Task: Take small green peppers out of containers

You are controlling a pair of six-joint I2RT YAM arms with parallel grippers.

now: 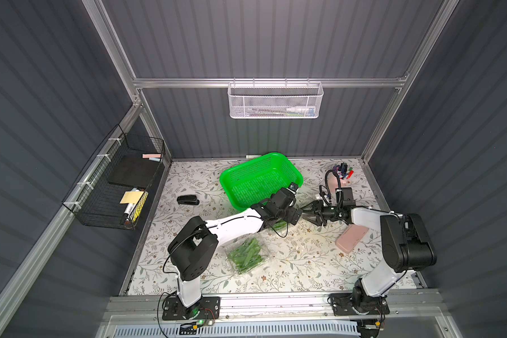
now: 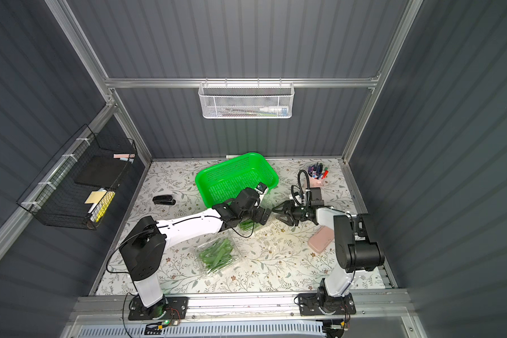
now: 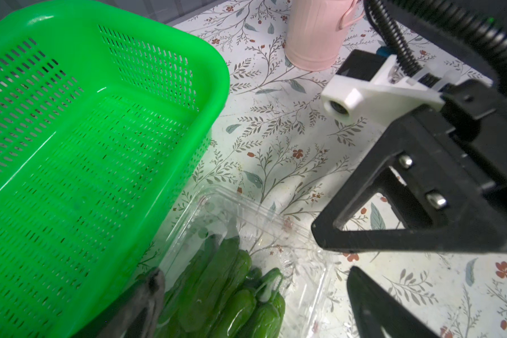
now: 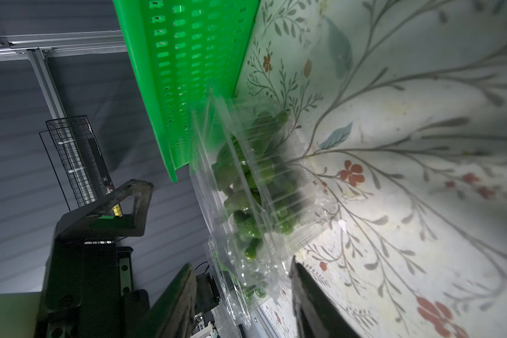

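Observation:
A clear container (image 3: 304,242) of small green peppers (image 3: 236,309) sits beside the green basket (image 1: 242,174), partly hidden under my left arm in the top views. My left gripper hangs over it, fingers apart, nothing held. My right gripper is just right of that container, low, fingers apart with nothing clearly between them; the container's side shows in the middle of its wrist view. A second clear container (image 1: 248,256) of green peppers lies nearer the front.
A pink pencil cup (image 3: 312,33) stands at the back right, a pink case (image 1: 352,237) at the right, a black stapler (image 1: 187,199) at the left. The middle front of the table is partly clear.

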